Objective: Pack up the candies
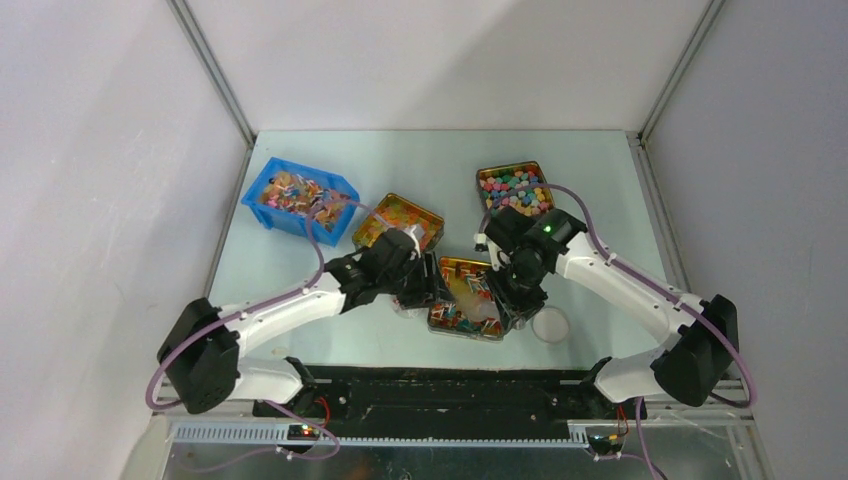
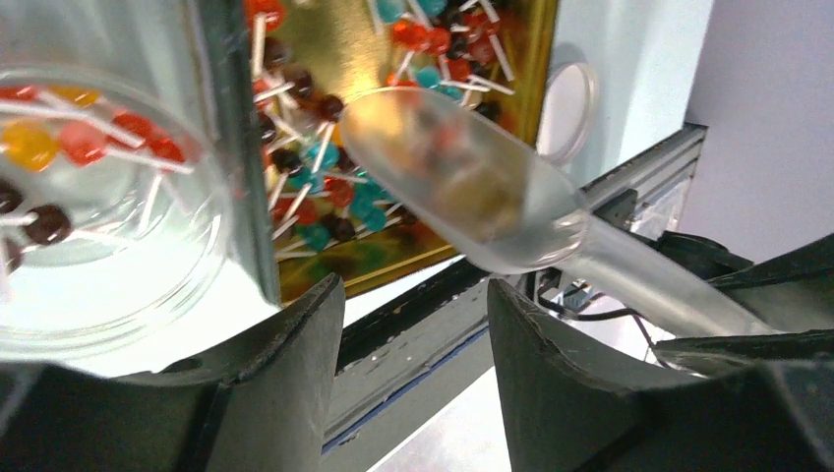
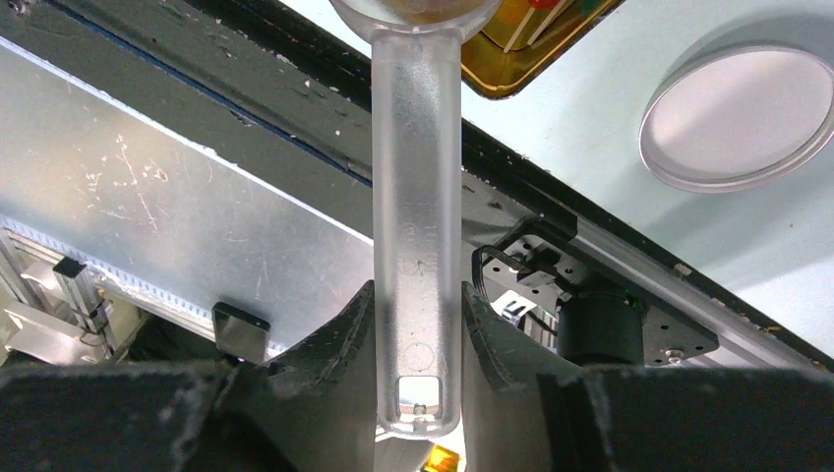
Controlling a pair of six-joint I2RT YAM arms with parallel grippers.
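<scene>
My right gripper (image 1: 510,305) is shut on the handle of a clear plastic scoop, whose bowl (image 2: 460,177) hangs empty-looking over the lollipop tray (image 2: 315,39) in the left wrist view. My left gripper hovers at that tray's left side, fingers parted with nothing between them. A clear round jar (image 2: 118,246) holding some lollipops lies under it, left of the tray, partly hidden in the top view.
A blue bin (image 1: 260,200) of wrapped candies and a tray (image 1: 372,230) of candies sit behind left; a tray of colourful candies (image 1: 510,184) is at back right. A white lid (image 3: 738,118) lies right of the lollipop tray, near the front edge.
</scene>
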